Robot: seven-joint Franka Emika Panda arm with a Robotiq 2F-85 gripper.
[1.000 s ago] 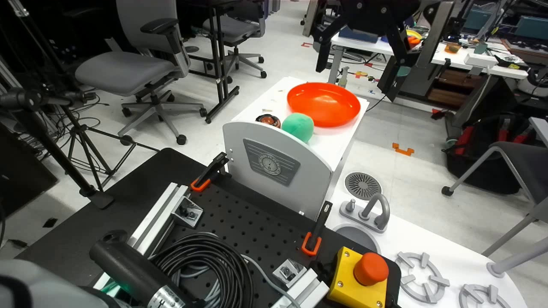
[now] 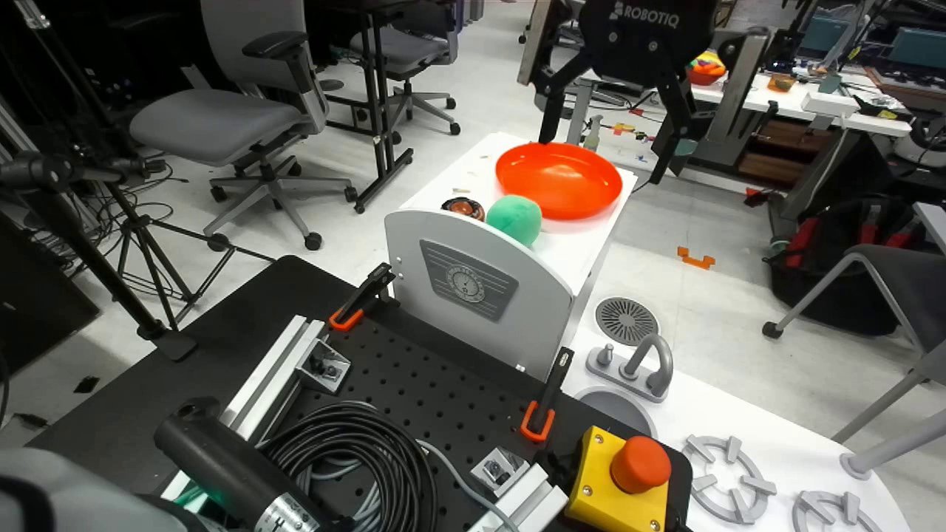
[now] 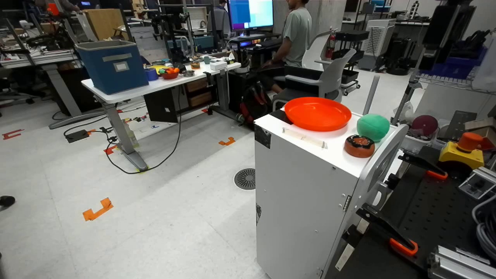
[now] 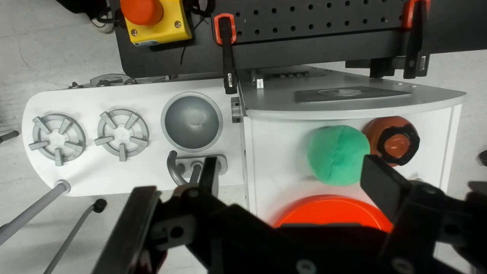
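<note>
Wide open and empty, my gripper (image 2: 607,146) hangs above the far side of a white cabinet top; in the wrist view its fingers (image 4: 383,182) spread over the scene. On that top lie a round orange-red plate (image 2: 559,180), a green plush ball (image 2: 514,220) and a brown ring-shaped toy with a black top (image 3: 359,145). From the wrist, the ball (image 4: 340,155) and the brown toy (image 4: 392,140) sit side by side near the grey back panel, while the gripper partly covers the plate (image 4: 335,210).
The curved grey panel (image 2: 483,284) rises at the cabinet's edge. Beside it extends a lower white counter with a sink (image 4: 191,121), faucet (image 4: 175,169) and burners (image 4: 122,133). Black clamps (image 4: 228,54) and an emergency stop (image 2: 640,464) are on the black table.
In exterior view 1 the gripper has shifted slightly down and left, its fingers still apart. The plate, ball and brown toy have stayed in place.
</note>
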